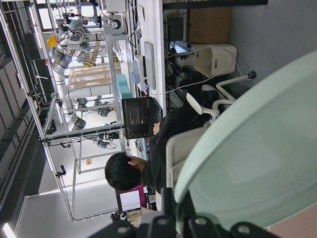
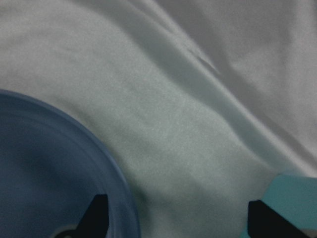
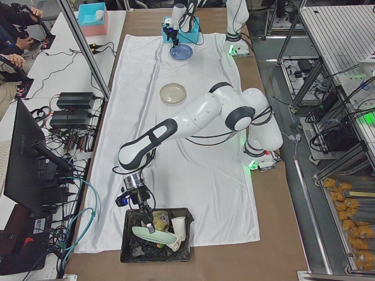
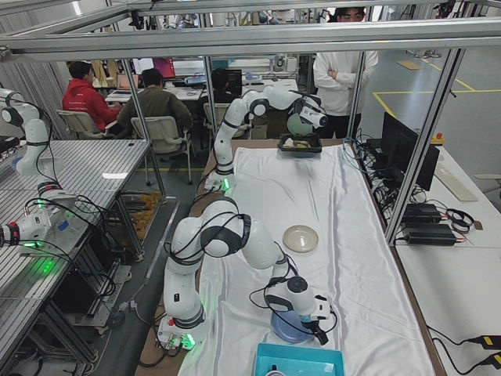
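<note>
My left gripper is shut on a pale green plate (image 1: 252, 148), which stands tilted over the black bin (image 3: 132, 253) in the camera views. In the left wrist view the plate's rim rises from between the dark fingers. My right gripper is open at the other end of the table, low by a blue plate (image 2: 49, 163) and the corner of a teal bin (image 2: 290, 196), with nothing between its fingers.
A beige plate (image 4: 300, 238) lies on the white cloth (image 4: 297, 204) mid-table. The black bin holds other mixed items. Monitors and cables crowd one long side. Much of the cloth is clear.
</note>
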